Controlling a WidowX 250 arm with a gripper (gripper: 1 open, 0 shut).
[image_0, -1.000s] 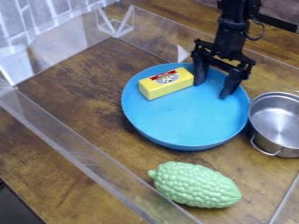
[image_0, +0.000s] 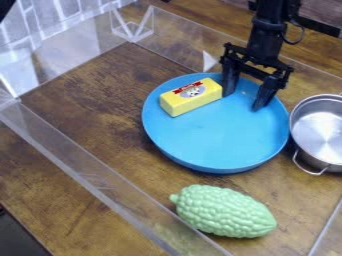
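A blue plate (image_0: 214, 142) lies on the wooden table, carrying a yellow box (image_0: 187, 98) with a red and white label toward its back left. My black gripper (image_0: 247, 92) is low over the back right of the plate, open, its fingers either side of a gap beside the box. Nothing shows clearly between them.
A steel pot (image_0: 319, 134) stands right of the plate. A green bumpy vegetable (image_0: 222, 211) lies at the front. Clear plastic walls border the area. The wooden table (image_0: 87, 130) is bare on the left.
Since a second ago the plate and box have shifted slightly right and toward the front. The gripper has barely moved.
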